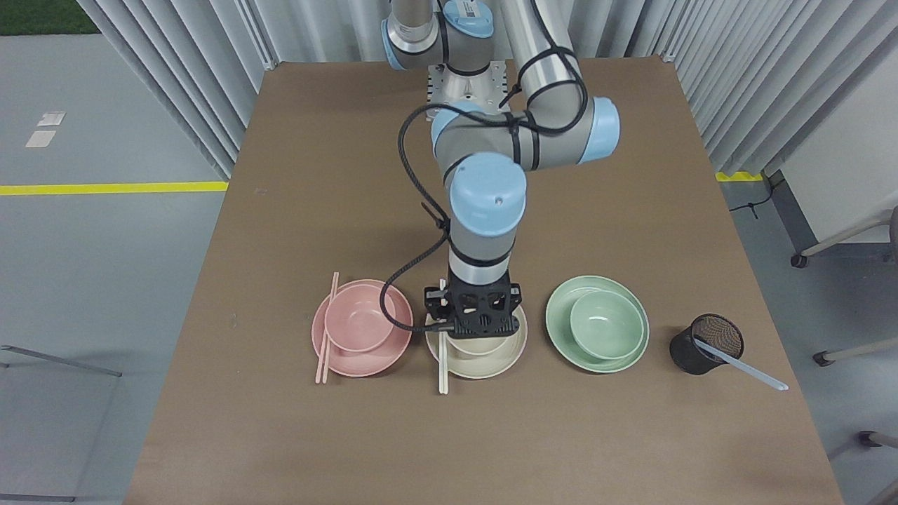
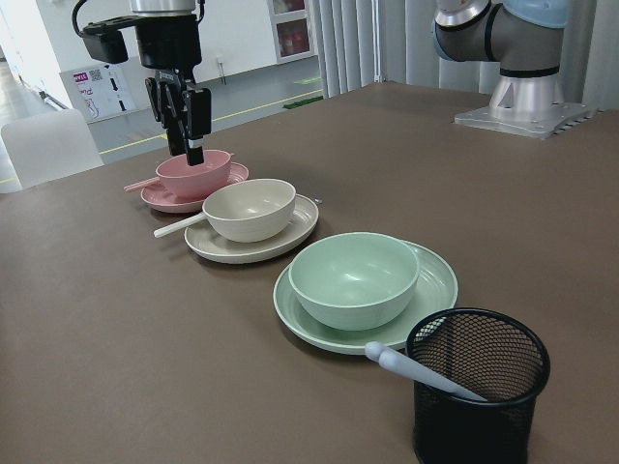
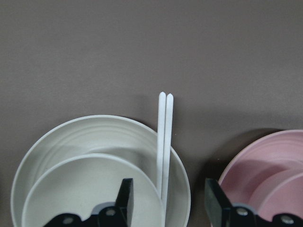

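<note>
My gripper hangs open above the cream bowl (image 3: 80, 184) on its cream plate (image 2: 251, 251). In the wrist view a pair of white chopsticks (image 3: 168, 137) lies on that plate's edge, between my fingers, apparently not gripped. The pink bowl (image 1: 358, 320) and pink plate (image 3: 246, 170) sit beside it, with pink chopsticks (image 1: 322, 366) across the plate's side. The green bowl (image 2: 353, 280) rests on a green plate (image 2: 435, 290) on the other side.
A black mesh cup (image 1: 686, 353) holding a pale stick (image 1: 758, 374) stands beyond the green set. The table (image 1: 471, 446) is bare in front of and behind the dishes.
</note>
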